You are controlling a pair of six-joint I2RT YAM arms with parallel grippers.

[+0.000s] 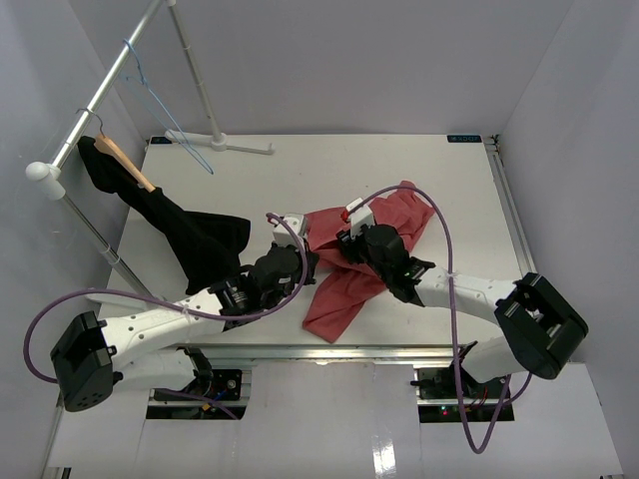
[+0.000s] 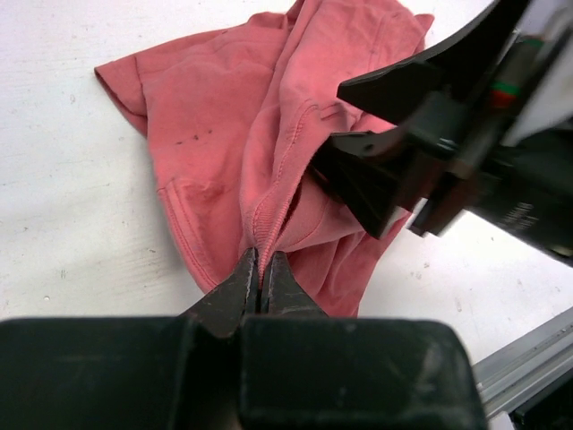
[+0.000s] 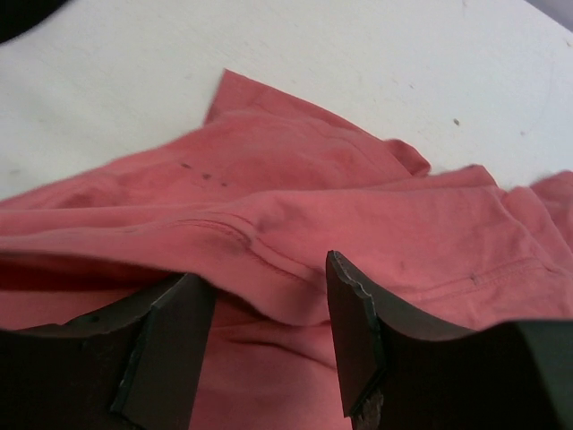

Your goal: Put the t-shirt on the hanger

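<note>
A red t-shirt (image 1: 339,309) lies crumpled mid-table. My left gripper is shut on a hemmed fold of it, pulled up toward the camera. My right gripper is open over the shirt at a raised fold, its fingertips either side of the fabric; in the left wrist view it reaches in from the right beside that fold. A blue hanger (image 1: 160,104) hangs empty on the white rail (image 1: 150,15) at upper left.
A black garment (image 1: 190,239) on a wooden hanger (image 1: 130,165) drapes onto the table at left, close to my left arm. The table (image 1: 260,175) is clear at the back and far right.
</note>
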